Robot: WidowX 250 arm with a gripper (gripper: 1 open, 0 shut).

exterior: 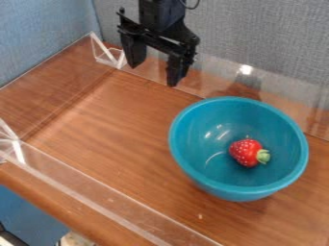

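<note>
A red strawberry (pixel 247 151) with a green top lies inside a teal bowl (pixel 193 144) on the right of the wooden surface. The black gripper (pixel 154 60) is raised at the top centre, up and to the left of the bowl. Its fingers stand apart with nothing between them.
The wooden surface (pixel 90 125) is clear at left and centre. Clear plastic walls run along its front and back edges, with a clear angular piece at the back left. Grey padded walls stand behind.
</note>
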